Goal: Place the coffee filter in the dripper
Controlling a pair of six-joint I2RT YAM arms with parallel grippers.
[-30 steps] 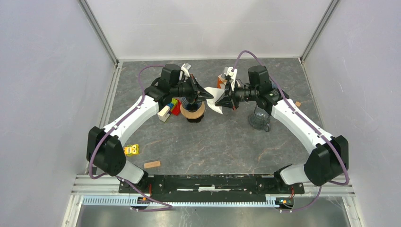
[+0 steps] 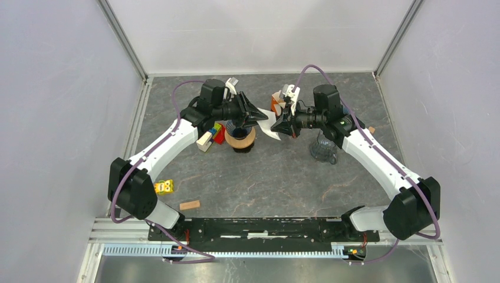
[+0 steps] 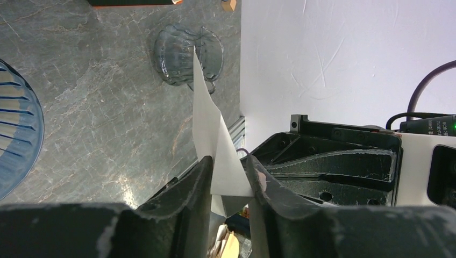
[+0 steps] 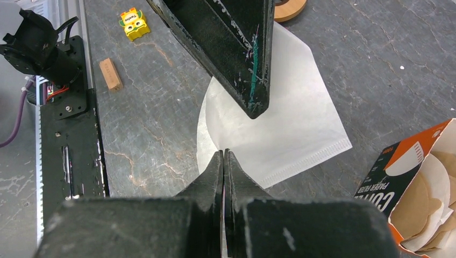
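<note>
The white paper filter [image 2: 268,125] hangs in the air between my two grippers, beside the dripper and not in it. Shut on its edge is my right gripper; the sheet [image 4: 301,107] spreads out beyond those fingertips. My left gripper is open, its fingers standing apart on either side of the folded filter [image 3: 215,142] without clamping it. The clear blue ribbed dripper [image 3: 21,129] shows at the left edge of the left wrist view. From above, the left gripper partly covers it, with its wooden ring [image 2: 242,142] showing.
A glass carafe [image 2: 323,150] stands to the right, under the right arm. The orange and black filter box [image 4: 398,172] lies open behind the right gripper. Colourful blocks [image 2: 214,134] sit left of the dripper. The front middle of the table is clear.
My left gripper, shut at the filter's edge earlier, has opened around it. Its fingers let go of the paper filter in mid-air, while the sheet was still outside the dripper. The right gripper has shifted slightly right, still shut on the filter, and the sheet has tilted.
</note>
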